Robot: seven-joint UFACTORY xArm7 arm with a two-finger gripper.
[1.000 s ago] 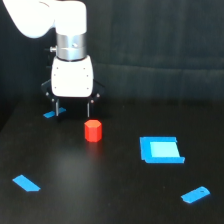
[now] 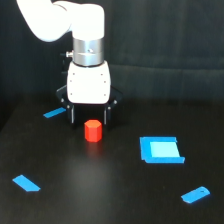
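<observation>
A red block (image 2: 94, 132) stands on the dark table, left of centre. My gripper (image 2: 89, 118) hangs pointing down over it, with its fingers apart on either side of the block's upper part in this view. Nothing shows as held. The black fingers are hard to make out against the dark background, and I cannot tell whether they touch the block or how far in front of or behind it they are.
A light square framed in blue tape (image 2: 147, 151) lies to the right of the block. Blue tape strips mark the table at front left (image 2: 26, 184), front right (image 2: 195, 195) and back left (image 2: 54, 113). The table's front middle is bare.
My gripper has moved right and lower, from left of the red block to over it. Its fingers remain apart. The block has not visibly moved.
</observation>
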